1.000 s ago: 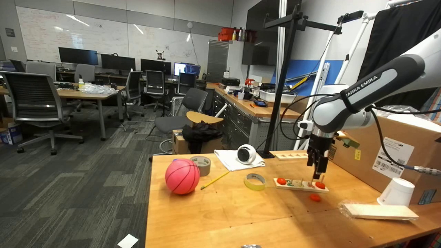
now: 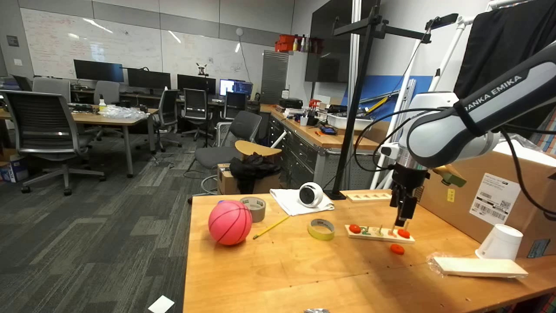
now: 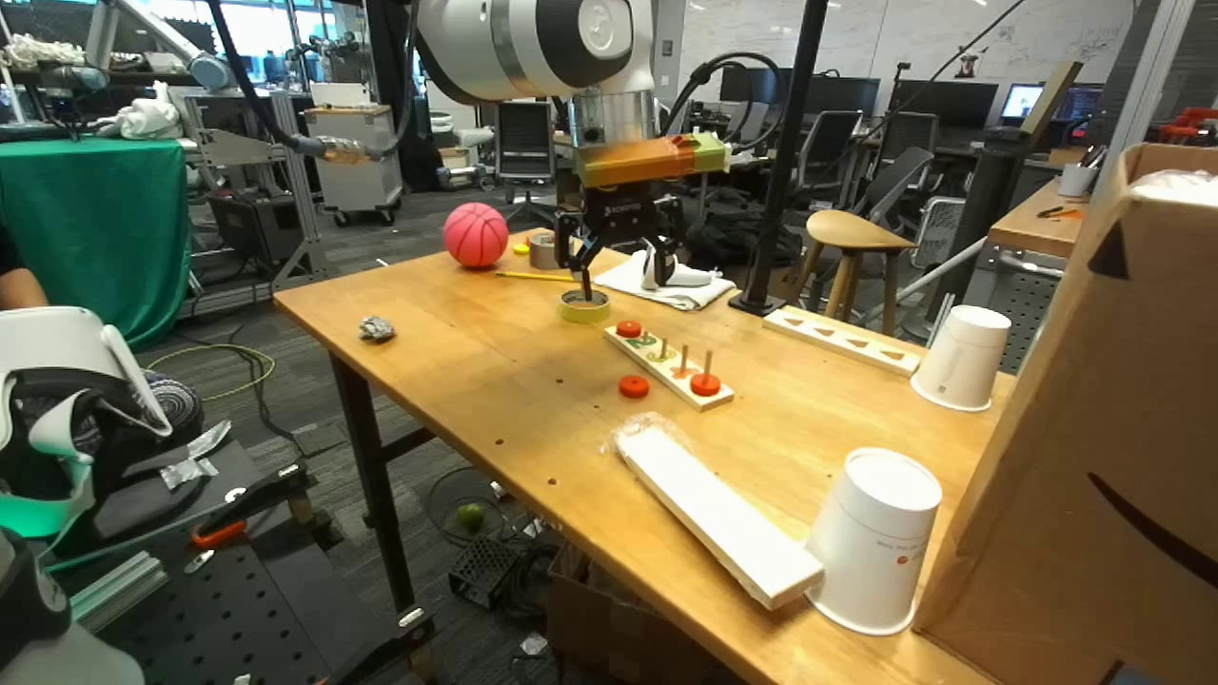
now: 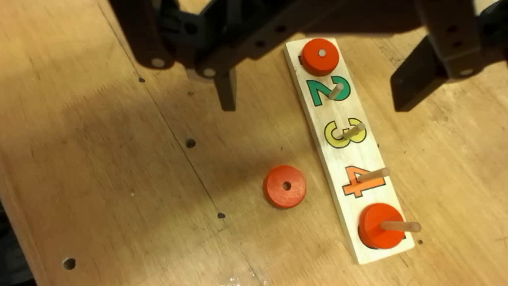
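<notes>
In the wrist view a wooden peg board (image 4: 333,157) lies on the table, printed with numbers beside a row of pegs. One red ring (image 4: 320,59) sits around the peg at its far end. Another red ring (image 4: 376,228) is around the tall peg at the near end, past the 4. The pegs at 2, 3 and 4 are bare. A loose red ring (image 4: 284,186) lies flat on the table beside the board, its hole facing up. My gripper stands open above the board, its fingers wide apart and nothing between them.
A yellow tape roll (image 2: 321,229), a pink ball (image 2: 230,222) and a pencil (image 2: 271,227) lie left of the board. Rightward are a wrapped plank (image 3: 714,514), a white cup (image 3: 876,542) and a cardboard box (image 3: 1062,434). Bare table lies in front of the board.
The arm's upper links have shifted and now sit slightly higher. My gripper has barely changed place and has tilted slightly. The board and rings look unmoved.
</notes>
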